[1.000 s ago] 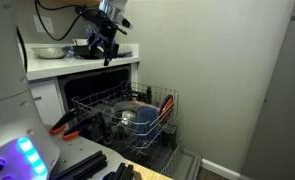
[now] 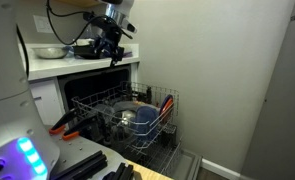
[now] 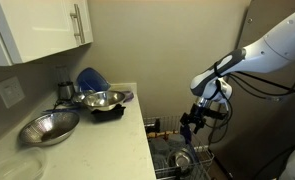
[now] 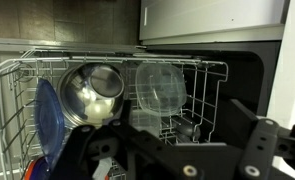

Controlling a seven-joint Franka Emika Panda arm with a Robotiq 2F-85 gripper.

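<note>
My gripper [image 2: 114,63] hangs above the pulled-out dishwasher rack [image 2: 167,112], fingers pointing down. In the wrist view the gripper is open, its dark fingers spread wide with no object held. Beneath it lie a shiny metal bowl [image 4: 92,90], a clear plastic container [image 4: 160,88] and a blue plate [image 4: 48,117] standing on edge at the left. My gripper's body hides the lower part of the rack. Exterior view 2 shows the gripper [image 3: 191,132] over the rack, clear of the counter.
On the white counter [image 3: 107,160] stand a metal colander [image 3: 49,127], a wide metal bowl [image 3: 101,100] on something black, and a clear bowl [image 3: 17,164]. A blue plate [image 3: 90,80] leans by the wall. The dishwasher's side wall [image 4: 249,75] borders the rack.
My gripper has shifted slightly to the right in exterior view 1. The dishes and rack look unchanged.
</note>
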